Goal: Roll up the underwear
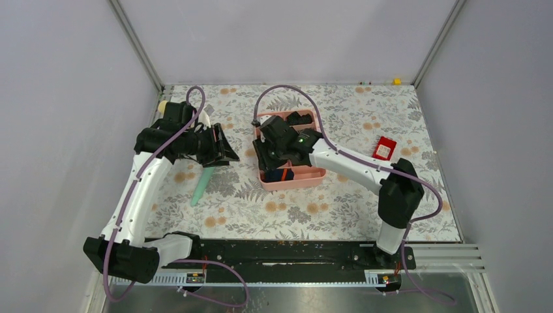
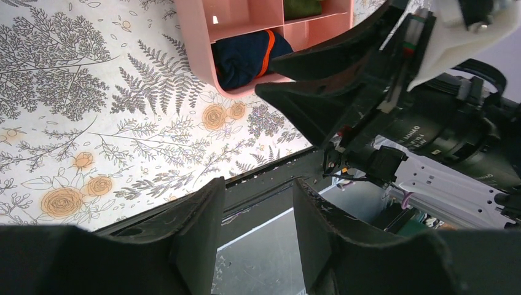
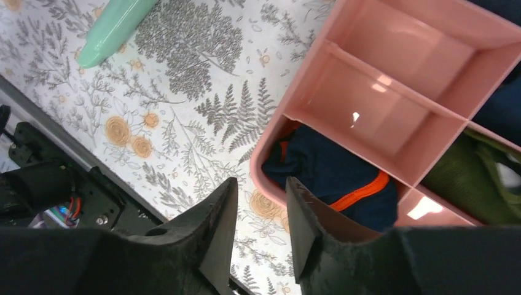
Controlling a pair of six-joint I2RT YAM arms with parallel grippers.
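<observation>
A navy underwear piece with an orange band [image 3: 329,166] lies bundled in a front corner compartment of the pink divided box [image 1: 293,185]. The left wrist view shows the same dark blue bundle [image 2: 242,56] sitting inside the box walls. Above the box's left side hovers my right gripper, its fingers parted with nothing between them; the bundle lies below and apart from it. To the left of the box, over the patterned cloth, my left gripper is open and empty.
Dark green cloth [image 3: 458,169] and other folded pieces fill further compartments. A mint-green long object [image 1: 202,186] lies beneath the left arm. At the right is a red packet [image 1: 385,148]. The front of the patterned cloth is clear.
</observation>
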